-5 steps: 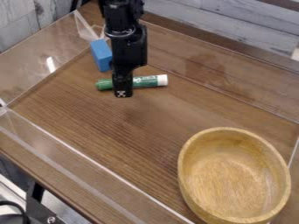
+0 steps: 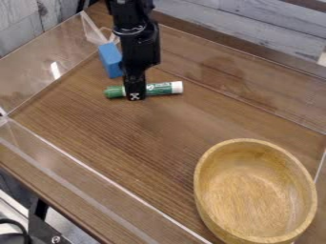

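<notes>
My black gripper (image 2: 135,93) hangs at the upper middle of the camera view, pointing down, with its fingertips over a green cylinder with a white end (image 2: 163,88) that lies on the wooden surface. The fingers look shut, and I see nothing clearly held between them; whether they touch the cylinder I cannot tell.
A blue block (image 2: 110,59) stands behind the gripper to the left. A large tan bowl (image 2: 254,167) sits at the lower right. Clear walls run along the left side and a pale wall along the back. The middle of the wooden surface (image 2: 140,152) is clear.
My gripper has shifted slightly up in the view, toward the back, so its fingertips now sit over the green cylinder rather than just in front of it.
</notes>
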